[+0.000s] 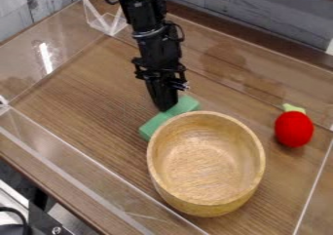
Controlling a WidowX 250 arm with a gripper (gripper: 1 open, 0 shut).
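Note:
A green block [162, 125] lies on the wooden table, slanted against the upper-left side of a wooden bowl [204, 166], whose rim partly hides it. The black gripper [170, 100] is low at the block's upper end, its tip near or touching it. The gripper looks shut; nothing shows held between its fingers.
A red tomato-like object [293, 129] with a green tip rests at the right. The table's left side [72, 102] and back are clear. A cable shows at the lower left corner, and a pale wall runs along the back.

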